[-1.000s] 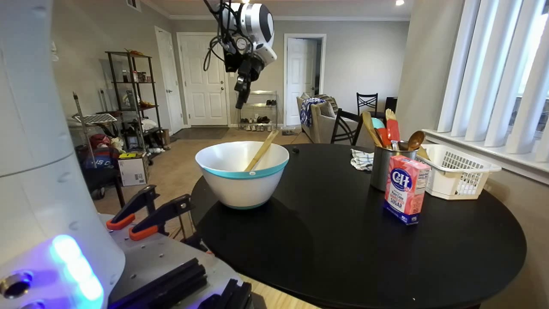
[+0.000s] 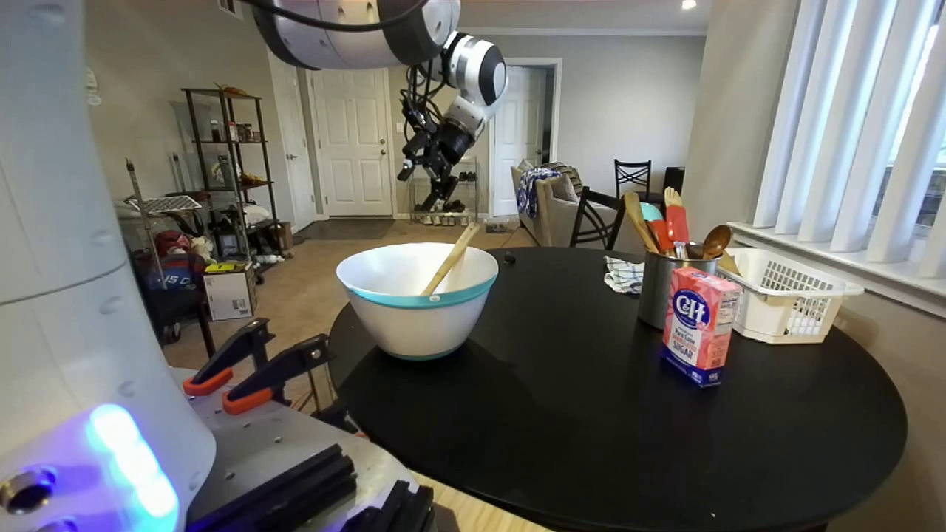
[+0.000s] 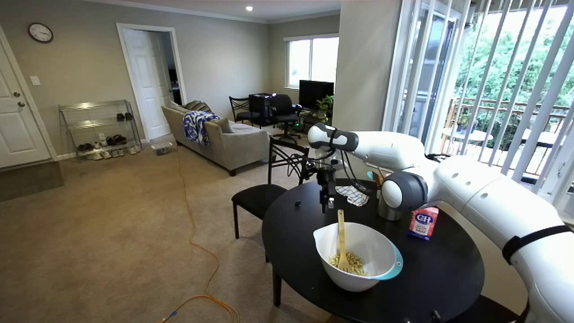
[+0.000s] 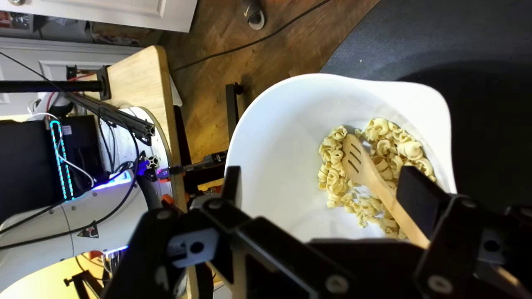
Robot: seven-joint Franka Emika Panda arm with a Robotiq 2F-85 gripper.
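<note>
A white mixing bowl (image 2: 403, 324) with a turquoise rim stands on the round black table. Pasta pieces (image 3: 352, 264) lie in the bottom of the bowl. A slotted wooden spatula (image 4: 366, 172) rests with its head in the pasta (image 4: 381, 142), and its handle leans up over the rim. Above the bowl hangs my gripper, open, its two fingers wide apart. In the wrist view the spatula's handle runs beneath the right finger (image 4: 421, 199). Exterior view 2 shows the gripper (image 3: 327, 206) higher than the handle's top and apart from it.
On the table's window side stand a pink sugar box (image 2: 698, 328), a metal canister (image 2: 657, 288) of utensils and a white basket (image 2: 785, 306). A checked cloth (image 3: 352, 194) and a small black object (image 3: 298, 203) lie nearby. The table's front middle is clear.
In exterior view 1 my gripper has come lower and its pose has turned; more of the arm now shows at the top. The bowl and spatula have stayed put.
</note>
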